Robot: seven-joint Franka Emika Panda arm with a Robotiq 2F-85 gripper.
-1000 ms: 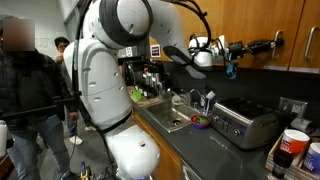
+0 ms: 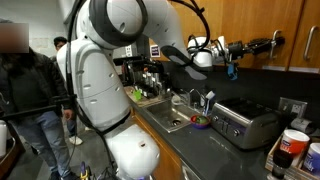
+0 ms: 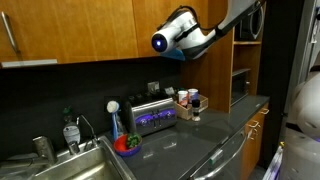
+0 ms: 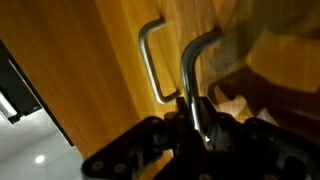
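A curved metal cabinet handle [image 4: 188, 65] runs down between the fingers of my gripper in the wrist view, and the fingers are shut on it. Beside it a second metal handle [image 4: 148, 62] stands on the neighbouring wooden door [image 4: 110, 50], clear of the fingers. From exterior view 1, my gripper [image 2: 276, 41] reaches the upper wooden cabinets [image 2: 240, 18] from the left. The far handle [image 2: 309, 42] hangs free to its right. In exterior view 2 the arm [image 3: 190, 40] covers part of the cabinet front. Whether the held door stands ajar, I cannot tell.
Below lies the dark counter [image 2: 215, 152], with a toaster [image 2: 245, 125], a sink [image 2: 172, 117], a red bowl with green vegetables and a wooden box of cups [image 2: 300, 155]. Two people stand at the left. Open air lies between counter and cabinets.
The arm's upper links have shifted in exterior view 1. My gripper stays at the handle. The people at the left have shifted a little.
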